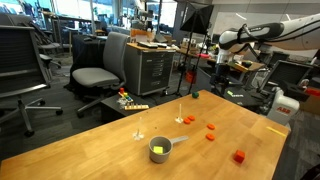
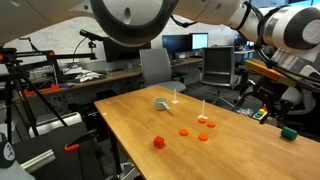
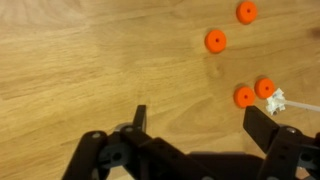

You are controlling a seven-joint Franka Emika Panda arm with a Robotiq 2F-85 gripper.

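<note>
My gripper is open above the wooden table, with only bare wood between its fingers. Several small orange discs lie flat on the table; in the wrist view one pair is up and to the right, and another pair is close by the right finger. A white piece with a thin rod lies beside that pair. The second exterior view has the gripper high over the table's right side. A red block rests near the front, and a metal pot holds something yellow.
A flat grey handle extends from the pot. A thin white upright stands near the discs. There is a dark green object at the table's far right. Wide bare wood lies left of the pot. Office chairs stand beyond the table.
</note>
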